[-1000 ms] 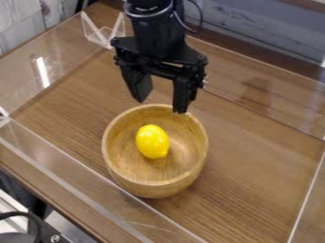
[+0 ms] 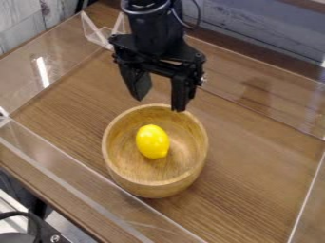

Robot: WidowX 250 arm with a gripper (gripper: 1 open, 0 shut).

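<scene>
A yellow egg-shaped object (image 2: 152, 141) lies inside a round tan bowl (image 2: 191, 165) in the lower middle. My black gripper (image 2: 154, 84) hangs above and behind the bowl, its two fingers spread apart to left and right. No object shows held between them.
The wooden table (image 2: 254, 190) has clear room to the right of the bowl and at the left. Its edges show along the sides. A black cable lies at the bottom left.
My gripper has shifted very slightly to the left. The bowl and the yellow object look essentially unchanged.
</scene>
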